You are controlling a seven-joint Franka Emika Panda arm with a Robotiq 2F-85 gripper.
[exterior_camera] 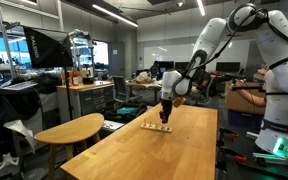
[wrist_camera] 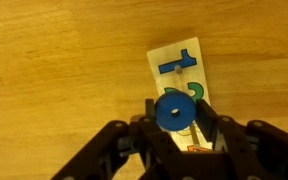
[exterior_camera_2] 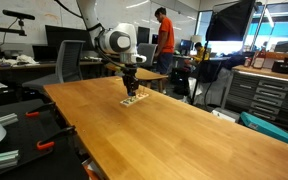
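Note:
A wooden board (wrist_camera: 164, 56) with a blue figure 1 (wrist_camera: 178, 63), green and orange markings and upright pegs lies on the table. In the wrist view a round blue piece (wrist_camera: 175, 111) is gripped between the fingers of my gripper. It covers part of the green-marked section, and the gripper hides some of the board's lower end. From outside, the gripper (exterior_camera: 166, 114) hangs just over the board (exterior_camera: 156, 127). The second exterior view also has the gripper (exterior_camera_2: 133, 89) above the board (exterior_camera_2: 134, 100); whether the piece touches a peg I cannot tell.
Bare wooden tabletop (exterior_camera_2: 184, 140) surrounds the board, with wide free room in front. A person in an orange shirt stands behind the table. Another person in yellow is farther back. A round table (exterior_camera: 70, 129) stands off to the left.

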